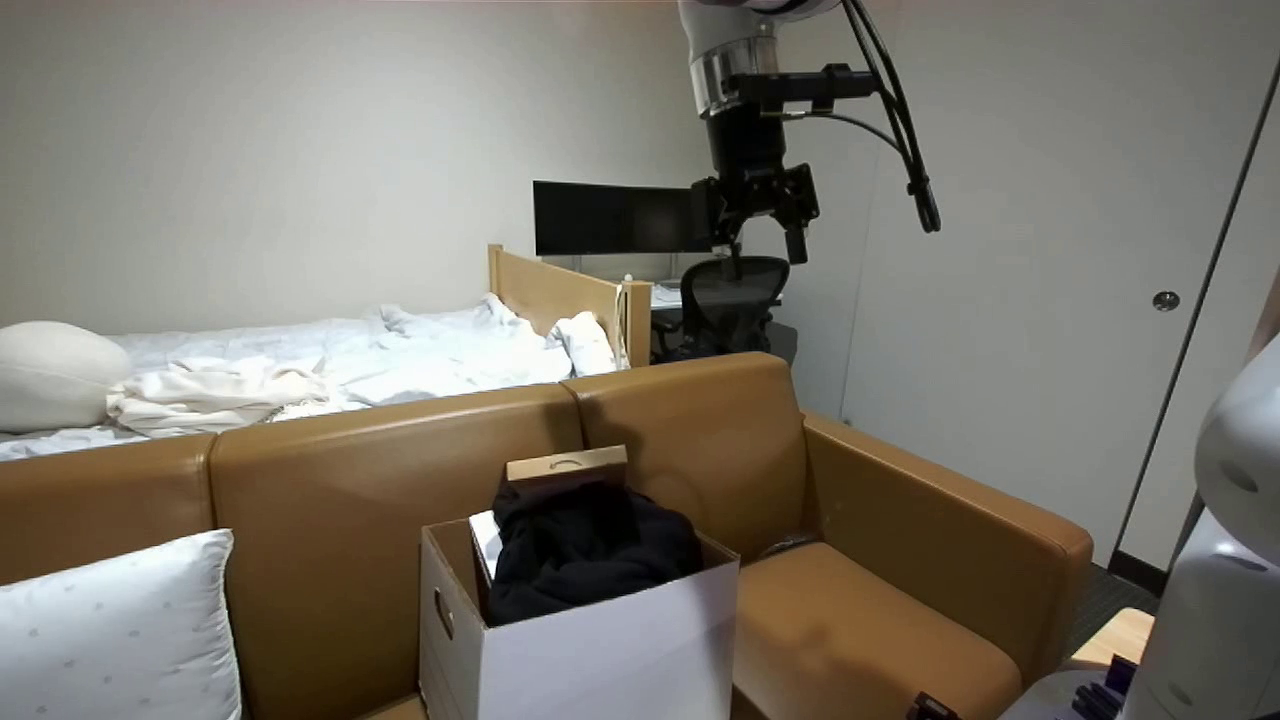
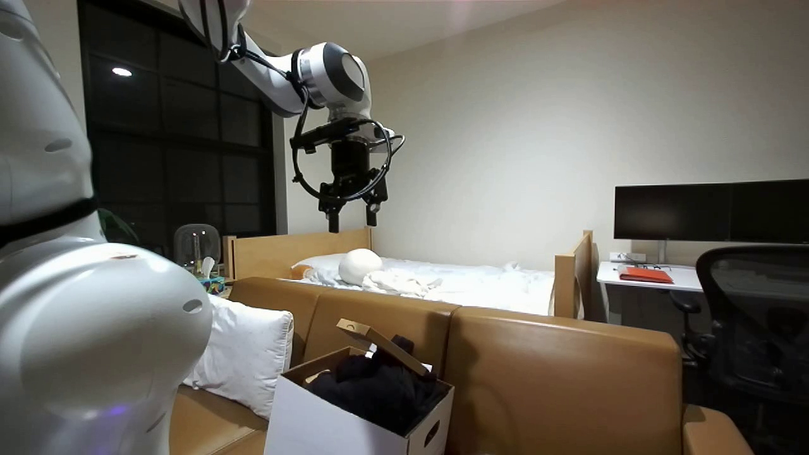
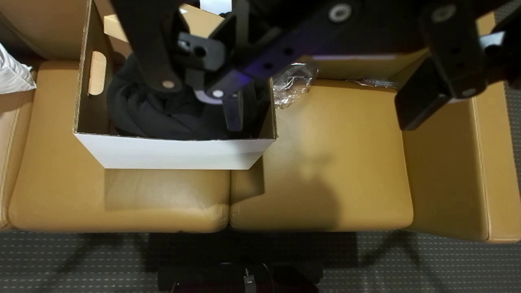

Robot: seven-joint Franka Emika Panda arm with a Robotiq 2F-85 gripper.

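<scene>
High above the couch hangs my gripper (image 1: 764, 254), its fingers pointing down and spread apart with empty air between them. It stands open in exterior view 2 too, well over the box. On the couch seat is a white cardboard box (image 1: 612, 654) with handle holes. Black cloth (image 1: 594, 546) fills much of it and bulges above the rim. A brown carton (image 1: 566, 464) leans up at the back of the box. From the wrist view, the cloth (image 3: 161, 110) lies partly behind one of my fingers.
The brown couch (image 1: 888, 600) has a free seat beside the box, with clear crumpled plastic (image 3: 294, 83) close by. A white pillow (image 1: 126, 630) rests on the couch's other side. Behind stand a bed (image 1: 432, 354), a chair (image 2: 758, 318) and monitors (image 2: 671, 212).
</scene>
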